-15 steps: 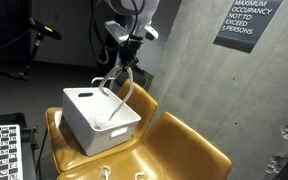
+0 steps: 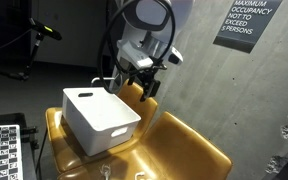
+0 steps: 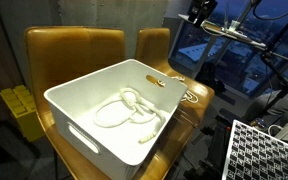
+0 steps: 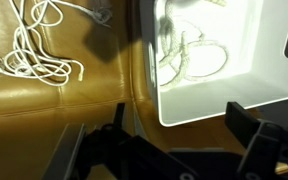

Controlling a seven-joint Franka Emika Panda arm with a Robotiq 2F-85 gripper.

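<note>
A white bin (image 3: 91, 120) stands on the brown seat, open at the top. White rope (image 3: 129, 108) lies coiled inside it; the wrist view also shows this rope (image 4: 202, 62) on the bin floor. More white rope (image 4: 32, 58) lies loose on the brown leather beside the bin. In exterior view 1 my gripper (image 2: 142, 94) is raised above the bin's right side. The wrist view shows my gripper open, its dark fingers (image 4: 114, 135) wide apart and nothing between them. Between them, farther down, runs one corner of the bin.
Tan seats (image 2: 189, 150) stretch to the right, with bare room on them. A yellow stack (image 3: 22, 112) stands left of the bin. A black-and-white checkered board (image 3: 246, 152) lies right of it. Behind rises a grey wall (image 2: 219, 85).
A second ago a loop of rope hung from my gripper over the bin. About a second ago it was higher up above the bin. Over the last second my arm has moved right and nearer the camera.
</note>
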